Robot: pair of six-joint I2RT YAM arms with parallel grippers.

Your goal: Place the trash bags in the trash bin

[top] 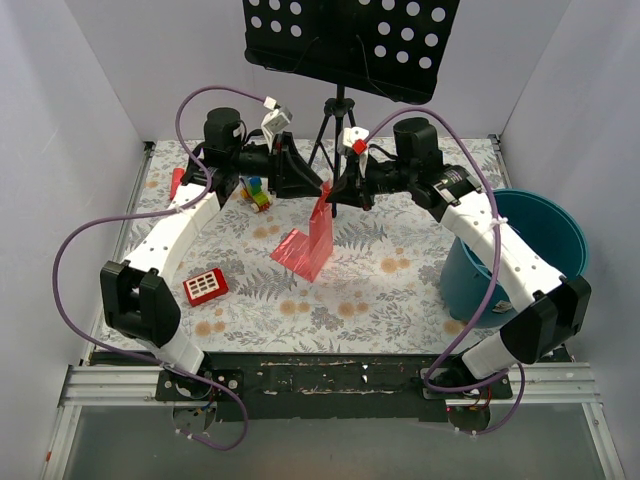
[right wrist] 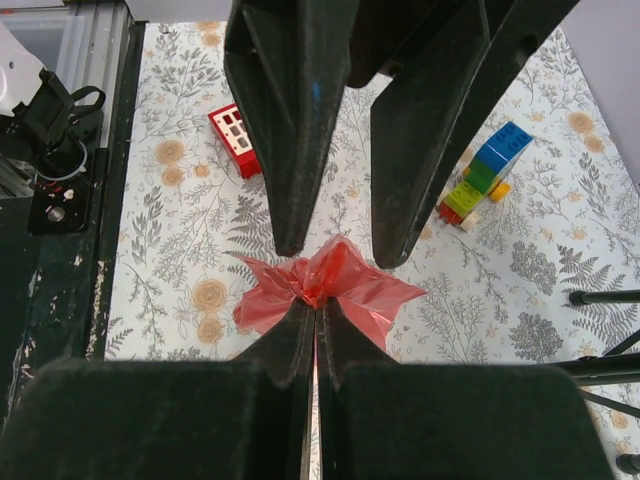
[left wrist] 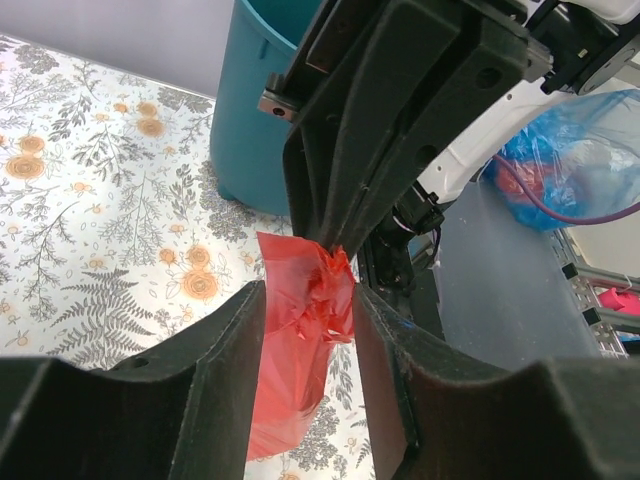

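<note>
The red plastic trash bag (top: 320, 235) hangs near the middle of the table, its lower end spread out flat. My right gripper is shut on the bag's gathered top. Over the same part, from the other side, comes my left gripper, open, with the bunched red plastic (left wrist: 325, 300) showing between its parted fingers. In the right wrist view the left fingers (right wrist: 290, 225) stand apart just beyond the bag's top. Whether they touch the plastic I cannot tell. At the right edge of the table stands the teal trash bin (top: 465, 280).
A red block with a pale top (top: 205, 287) lies left of the bag. Several coloured toy blocks (right wrist: 485, 175) sit near the stand's black legs (top: 338, 110) at the back. Beyond the front edge, a blue bag (left wrist: 570, 160) shows. The tabletop before the bin is clear.
</note>
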